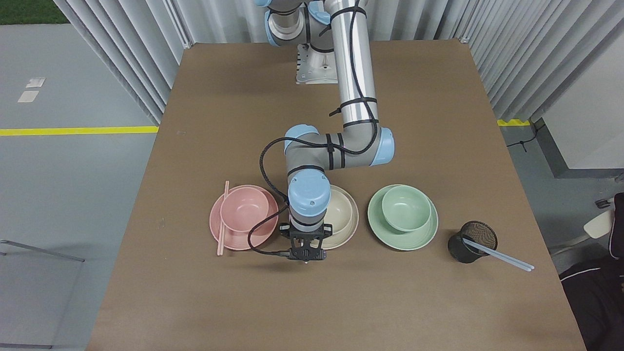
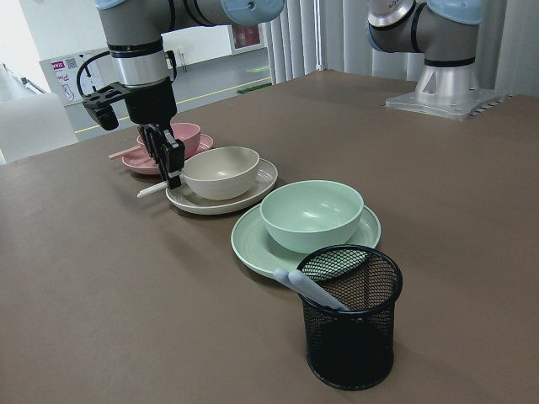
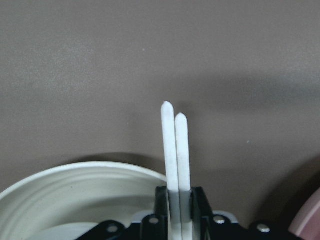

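Note:
My gripper (image 1: 305, 248) (image 2: 168, 172) hangs low at the near-left edge of the cream bowl (image 2: 221, 172) on its cream plate (image 1: 345, 234). In the wrist view its black fingers are closed on a pair of white chopsticks (image 3: 170, 150), which point up the frame beside the bowl's rim. In the front view the arm hides the chopsticks and part of that bowl. To the left, pink chopsticks (image 1: 223, 217) rest beside the pink bowl (image 1: 244, 208) on a pink plate.
On the right sit a mint bowl (image 1: 406, 207) on a mint plate and a black mesh cup (image 1: 468, 245) with pale blue chopsticks (image 1: 506, 258). The table's front area is clear.

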